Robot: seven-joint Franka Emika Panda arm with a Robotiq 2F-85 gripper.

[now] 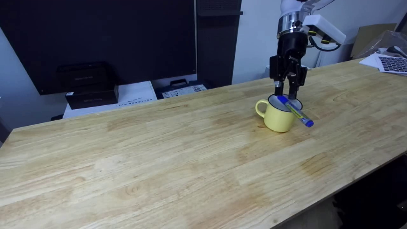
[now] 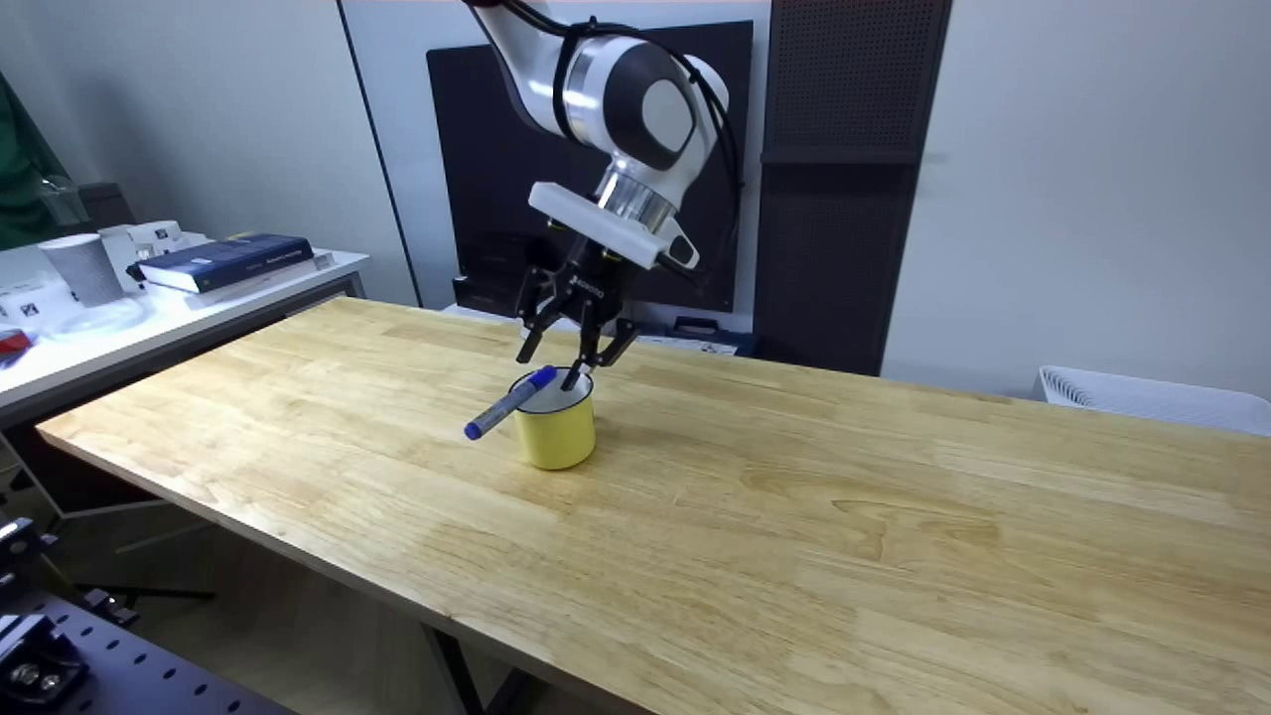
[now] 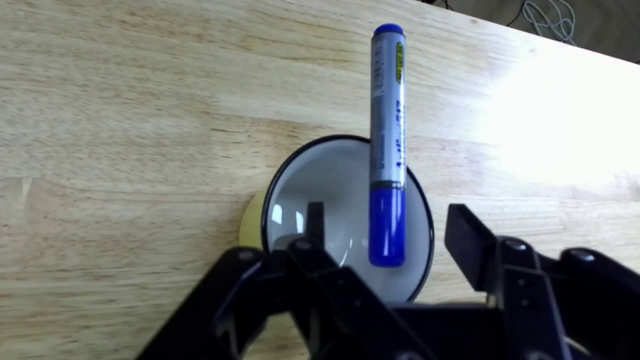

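Note:
A yellow mug (image 1: 279, 119) with a white inside and dark rim stands upright on the table, its handle to the left in exterior view 1. Slanting across its mouth is a marker (image 3: 387, 120) with blue ends. One blue end is over the opening and the other sticks out past the rim, tilted lower in both exterior views. Whether the marker rests on the rim cannot be told. My gripper (image 1: 286, 93) is above the mug and open. In the wrist view its fingers (image 3: 465, 246) stand apart on either side of the marker's capped end, with gaps to both.
Bare wooden table (image 1: 152, 164) surrounds the mug, with wide free room to the left in exterior view 1. A flat white thing with rows of dark squares lies at the far right end. Books (image 2: 226, 262) and a cup (image 2: 81, 269) sit on a separate side table.

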